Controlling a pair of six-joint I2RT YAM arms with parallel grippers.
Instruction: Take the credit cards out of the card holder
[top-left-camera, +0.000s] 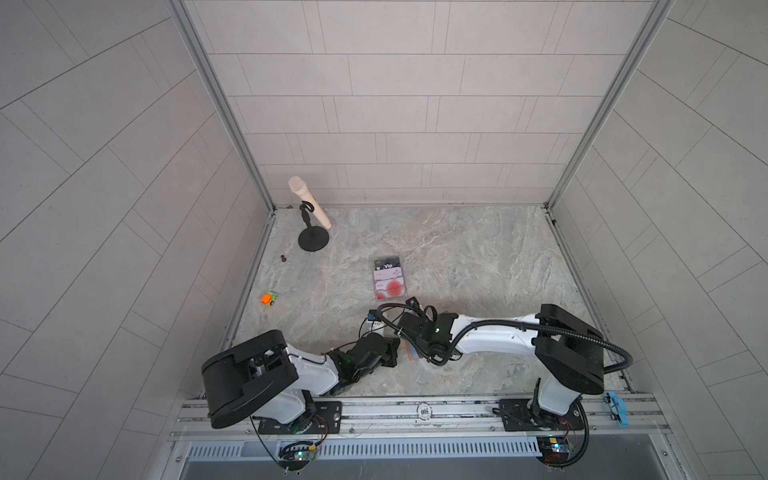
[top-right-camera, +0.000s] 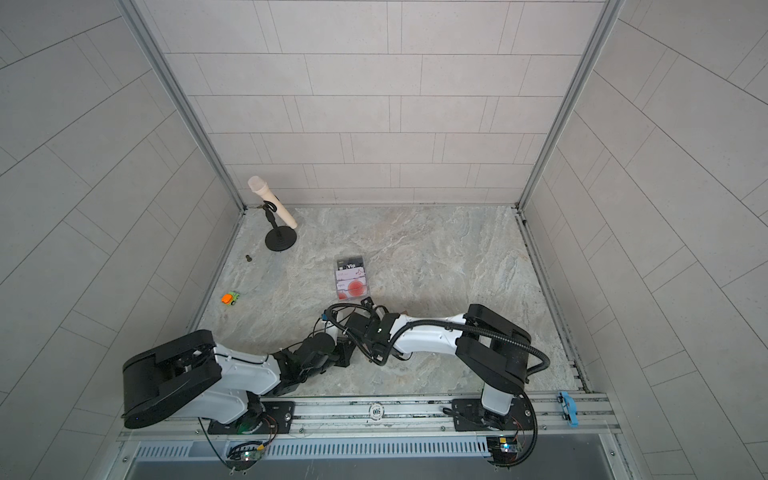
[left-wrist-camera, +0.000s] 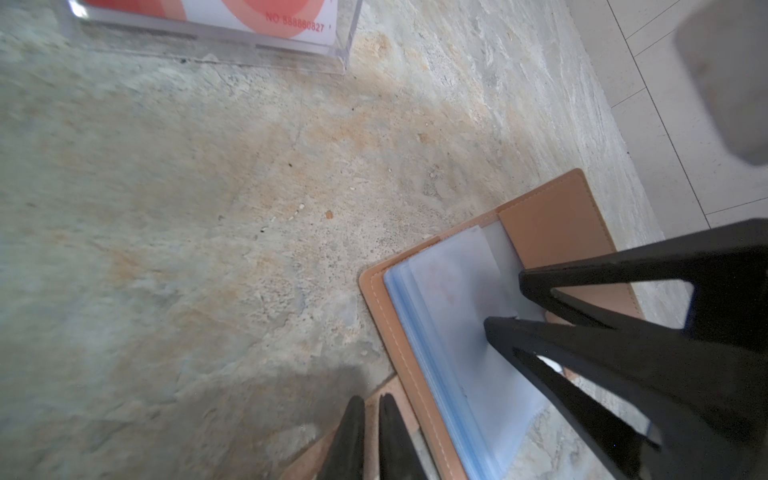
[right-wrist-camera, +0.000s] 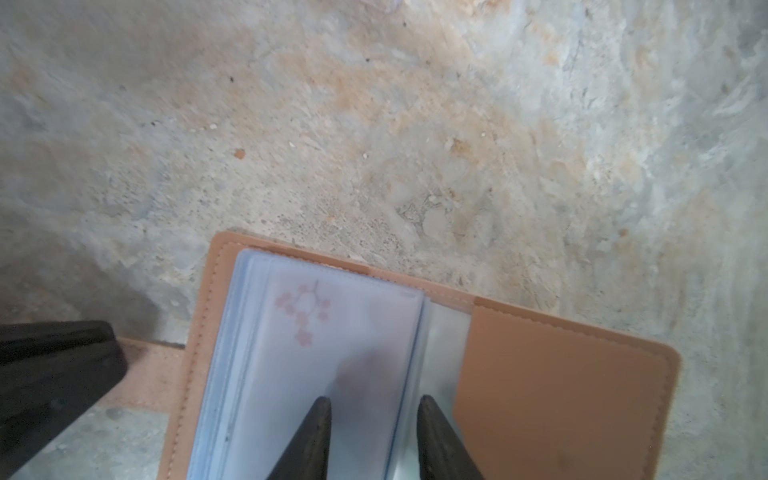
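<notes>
The card holder (right-wrist-camera: 560, 384) lies opened flat on the table, tan with stitched edges. A thick stack of pale, translucent card sleeves (right-wrist-camera: 336, 344) fills its left half in the right wrist view. From its left edge runs a tan strap (right-wrist-camera: 148, 372), and my left gripper is shut on that strap. My right gripper is partly open above the stack's right side, its fingertips apart on either side of the stack's right edge. Whether the tips touch the sleeves, I cannot tell. In the top views, the arms cover most of the holder.
Behind the arms lies a clear case (top-left-camera: 389, 277) holding pink, red and black cards. A microphone on a black stand (top-left-camera: 313, 237) stands at the back left, with a small orange and green toy (top-left-camera: 269, 298) nearer. The right side of the table is clear.
</notes>
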